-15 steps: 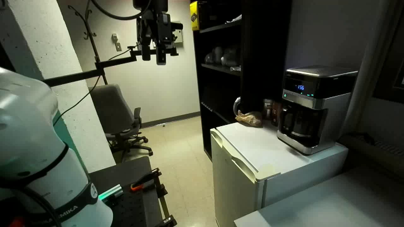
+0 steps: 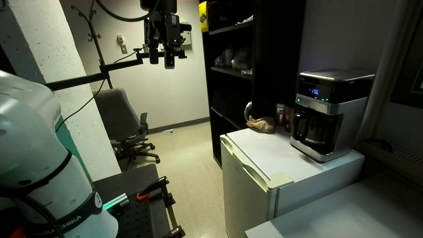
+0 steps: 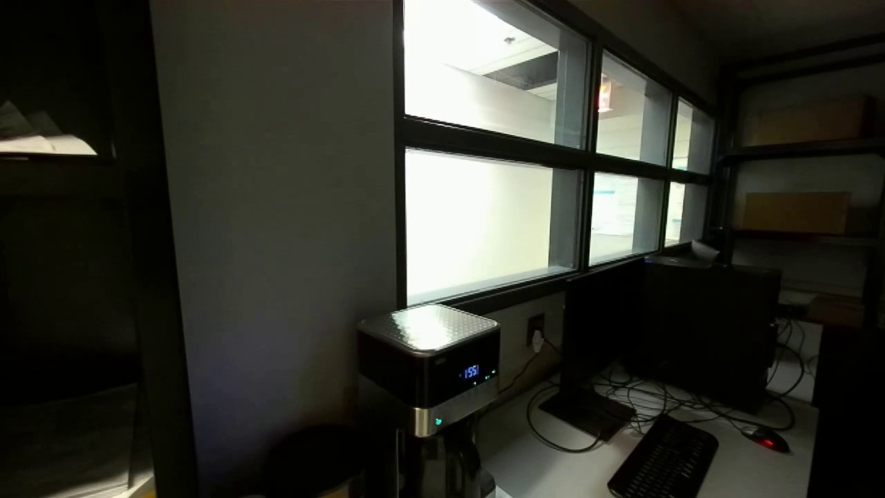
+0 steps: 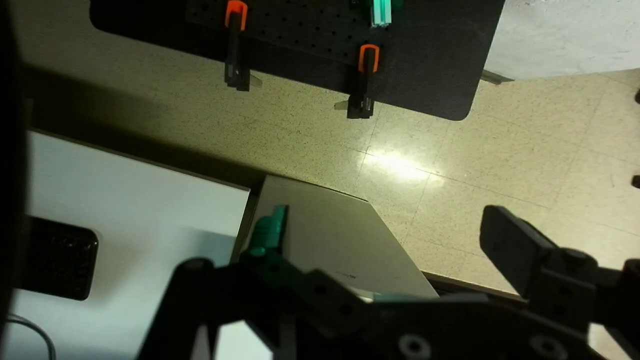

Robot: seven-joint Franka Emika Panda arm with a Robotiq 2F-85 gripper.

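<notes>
High up in exterior view 1, my gripper [image 2: 161,62] hangs with its fingers pointing down, well above the floor and away from every surface. In the wrist view the gripper is open, its two fingers far apart with nothing between them. A coffee maker [image 2: 335,113] with a lit display stands on the white mini fridge [image 2: 253,148], its glass carafe [image 2: 317,129] seated inside. Exterior view 2 shows the upper part of that coffee maker [image 3: 429,365]; the gripper is out of that frame.
A crumpled brown bag [image 2: 261,124] and jars [image 2: 280,114] sit at the fridge's back. The dark shelf [image 2: 230,73] rises behind. Orange-tipped clamps [image 4: 367,81] grip the edge of the black table [image 4: 426,72]. Floor shows between table and fridge.
My gripper has stayed in practically the same place in exterior view 1. Nothing else has visibly moved.
</notes>
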